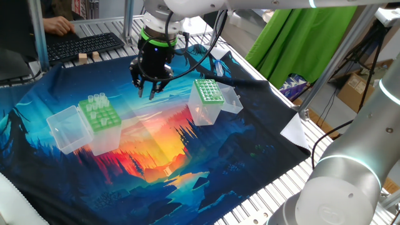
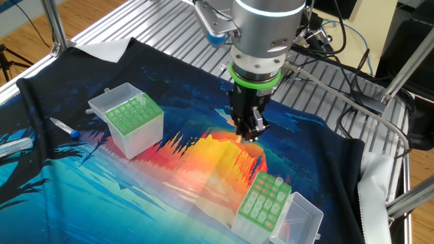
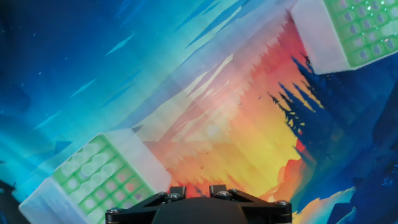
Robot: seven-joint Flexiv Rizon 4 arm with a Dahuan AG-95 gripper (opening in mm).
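Observation:
Two clear tip boxes with green racks stand on the printed cloth. The left box (image 1: 105, 128) has several clear tips standing up from its rack, and its lid hangs open to the side. The right box (image 1: 205, 109) has a rack (image 2: 133, 114) that looks mostly empty, with one clear piece showing near its edge. Between the boxes, above the cloth, hangs my gripper (image 1: 145, 95), pointing down. Its fingers are apart in the wrist view, where the gripper shows nothing in its gap. Parts of both boxes also appear there, clear of the fingers.
A blue-capped pen or tube (image 2: 66, 127) lies on the cloth near one box, with a clear object (image 2: 15, 147) farther left. A keyboard (image 1: 86, 47) and a person's hand (image 1: 57, 25) are at the back left. The middle of the cloth is free.

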